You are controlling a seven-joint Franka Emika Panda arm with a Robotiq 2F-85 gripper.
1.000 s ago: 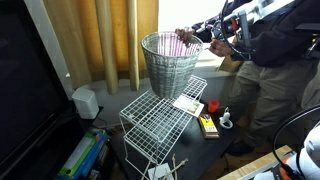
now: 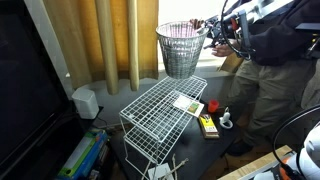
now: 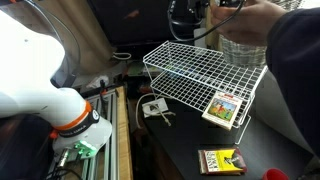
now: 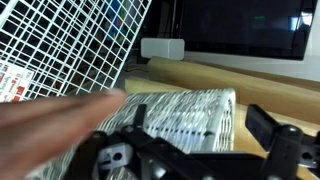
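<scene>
A grey woven basket (image 2: 182, 50) with a pink-white inside hangs in the air above the white wire rack (image 2: 160, 112). Its pale wall (image 4: 190, 112) crosses the bottom of the wrist view, in the space between the dark fingers of my gripper. These fingers stand apart, so the gripper is open; whether either touches the basket, I cannot tell. A person's hand (image 4: 50, 135) blurs across the lower left there. In exterior view 2 a hand (image 3: 250, 20) is beside the dark gripper parts, with the basket (image 3: 242, 52) behind.
A colourful card box (image 3: 222, 108) rests at the rack's edge. Beside the rack are a yellow-and-red packet (image 3: 222, 161), a red cup (image 2: 213, 105) and a white plug-like item (image 2: 226, 120). A person stands at the right, close to the arm. Tan curtains hang behind.
Over the last second the basket has shifted right and somewhat upward in exterior view 1. The rack and the things beside it have stayed put.
</scene>
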